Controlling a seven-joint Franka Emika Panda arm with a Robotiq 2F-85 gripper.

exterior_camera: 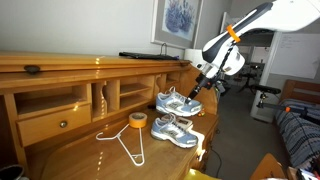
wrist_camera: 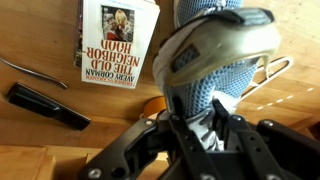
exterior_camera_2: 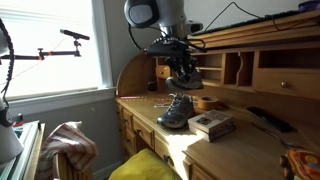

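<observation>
A blue-grey and white shoe (exterior_camera: 178, 104) hangs above the desk, with my gripper (exterior_camera: 197, 94) shut on it. In the wrist view this shoe (wrist_camera: 215, 58) fills the middle, and my gripper covers its near end. Exterior view 2 shows the lifted shoe only as a dark shape under the gripper (exterior_camera_2: 182, 78). A matching shoe (exterior_camera: 175, 131) rests upright on the desktop, just below the raised one.
A white hanger (exterior_camera: 128, 143) and an orange tape roll (exterior_camera: 138, 120) lie on the desk (exterior_camera: 85, 155). The book (wrist_camera: 117, 42) and a long black object (wrist_camera: 48, 106) are nearby. Drawers and cubbies (exterior_camera: 55, 122) line the back. The front left desktop is clear.
</observation>
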